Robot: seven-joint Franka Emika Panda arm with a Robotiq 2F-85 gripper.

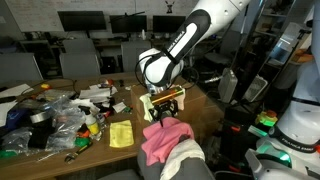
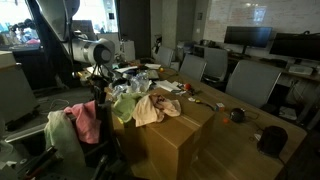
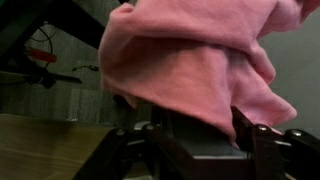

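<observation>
A pink cloth (image 1: 168, 140) hangs below and in front of my gripper (image 1: 160, 115), just off the near edge of the wooden table. In the wrist view the pink cloth (image 3: 190, 60) fills the upper middle and runs down between the dark fingers, so the gripper is shut on it. Its lower part is spread over or beside a grey-white draped thing (image 1: 186, 155); where they touch is not clear. From the other side, the same pink cloth (image 2: 86, 122) is seen low at the left, beside the table.
On the table (image 1: 110, 155) lie a yellow cloth (image 1: 121, 134), plastic bags (image 1: 68, 122), bottles and several small items. A green cloth (image 2: 126, 106) and a peach cloth (image 2: 158, 108) drape over the table's edge. Office chairs (image 1: 78, 66) stand behind.
</observation>
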